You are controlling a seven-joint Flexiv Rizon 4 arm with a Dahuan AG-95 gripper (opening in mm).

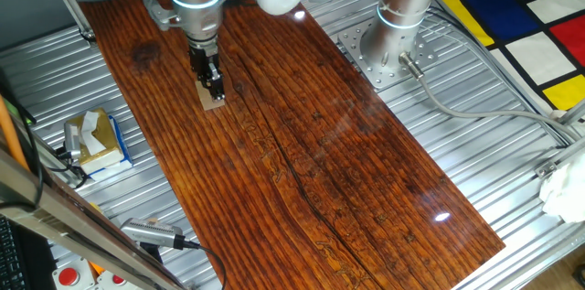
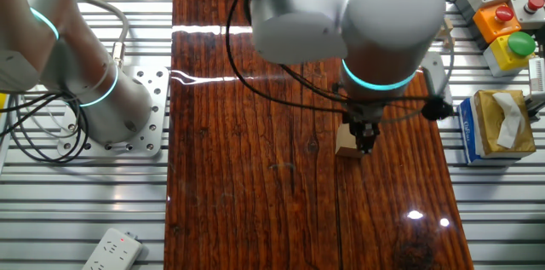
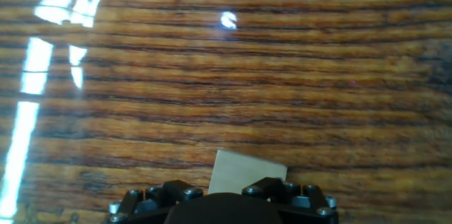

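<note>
A light wooden block (image 1: 210, 100) rests on the dark wooden board, partly covered by my gripper (image 1: 218, 96). In exterior view 2 the same block (image 2: 347, 143) shows beside the dark fingers (image 2: 366, 140). From the wrist, the pale top of the block (image 3: 244, 169) appears at the bottom centre. The two fingers of my gripper stand apart there, so it is open. The right finger (image 3: 267, 186) overlaps part of the block in that view. The block's lower part is hidden, and whether either finger touches it cannot be told.
Most of the board (image 1: 302, 162) is bare. A tissue box (image 1: 96, 144) sits off its left edge. The base of my own arm (image 1: 393, 38) is bolted down beyond the right edge, and another small wooden block lies on the coloured cloth.
</note>
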